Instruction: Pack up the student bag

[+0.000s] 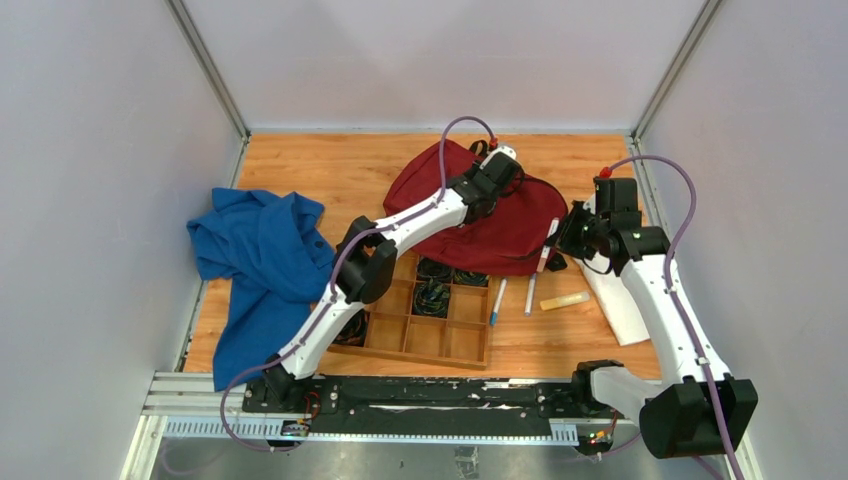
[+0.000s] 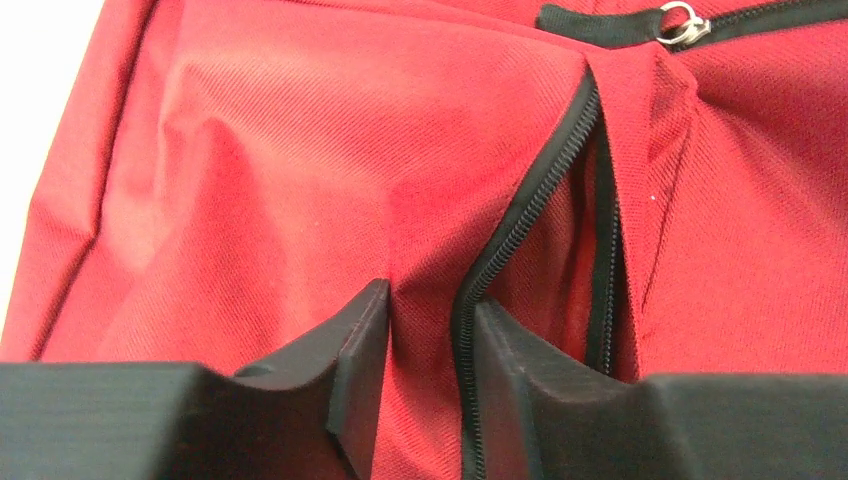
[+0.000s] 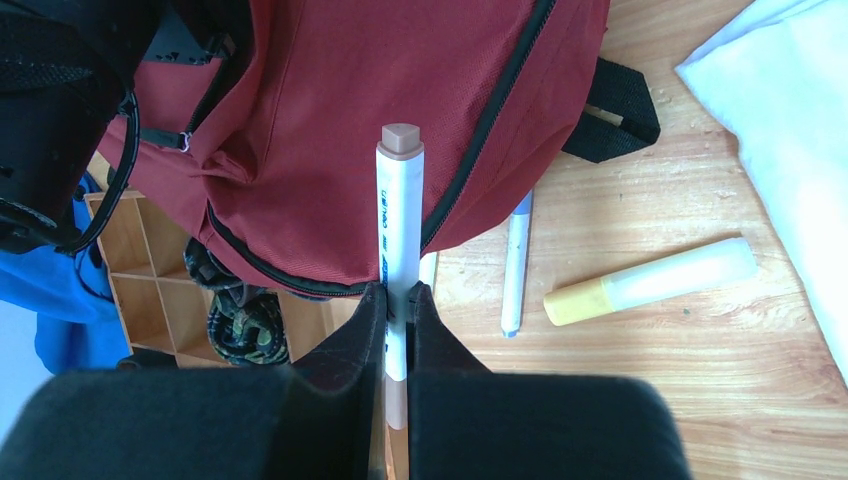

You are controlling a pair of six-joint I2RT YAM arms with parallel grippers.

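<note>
The red bag [image 1: 522,225] lies at the back middle with my left gripper over it. In the left wrist view the left gripper is at a folded zip edge [image 2: 540,190] of the red fabric; its fingertips stand a little apart, and whether they hold the fabric is unclear. My right gripper is shut on a white marker [image 3: 400,210], held upright in that view at the bag's right end.
A wooden compartment tray [image 1: 465,342] with dark coiled items sits in front of the bag. Blue cloth [image 1: 260,260] lies left, white cloth [image 1: 620,310] right. Loose pens and a yellow-capped tube [image 3: 650,281] lie on the wood between.
</note>
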